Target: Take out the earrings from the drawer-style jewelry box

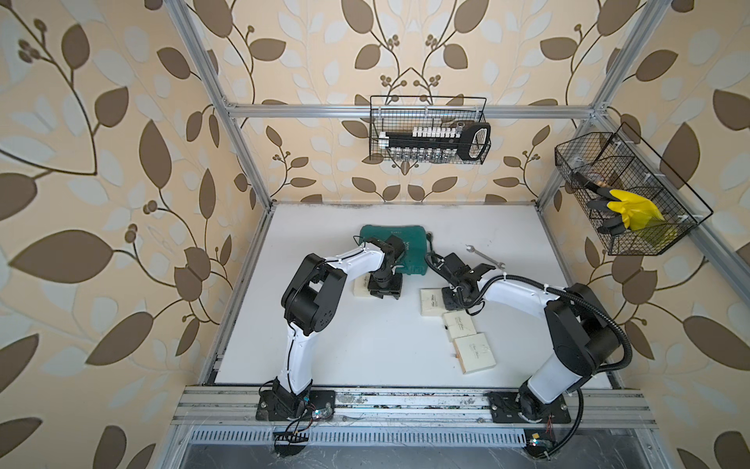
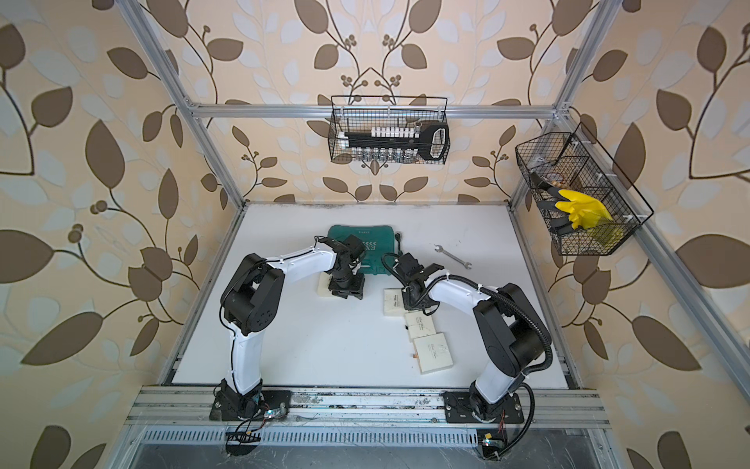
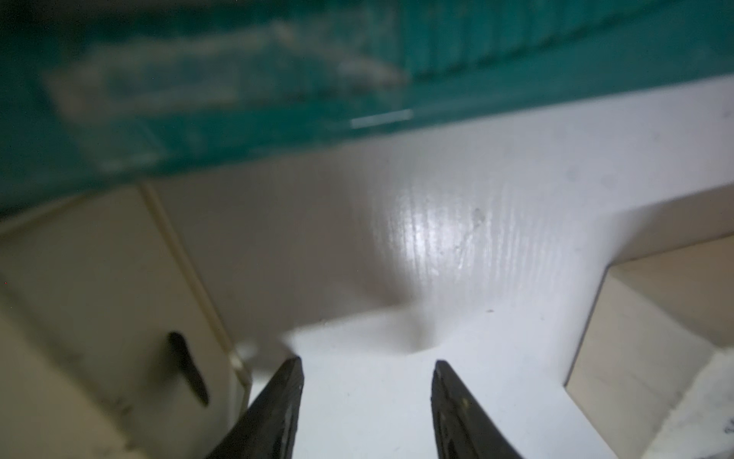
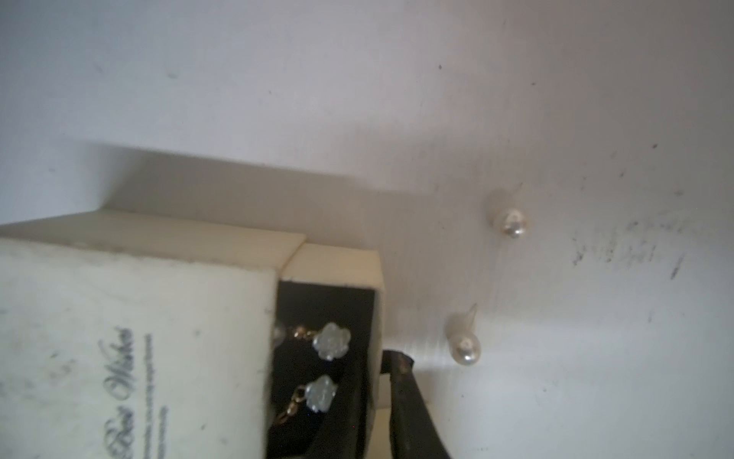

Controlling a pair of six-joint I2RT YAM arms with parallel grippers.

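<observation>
A cream drawer-style jewelry box (image 4: 153,336) lies on the white table with its drawer part way out. In the black-lined drawer sit two dangling earrings with pale flower-shaped ends (image 4: 331,341). My right gripper is at the drawer's end wall (image 4: 376,306), with one finger inside and the other outside, close to the wall; whether they press on it is unclear. Two pearl stud earrings (image 4: 510,222) lie loose on the table beyond that end. My left gripper stands open and empty in front of the green case (image 3: 382,69).
Another cream box (image 3: 114,306) with a black tab lies left of my left gripper. Two more boxes (image 1: 459,325) (image 1: 474,352) are at the front right. A wrench (image 1: 486,256) lies at the back right. The front left table is clear.
</observation>
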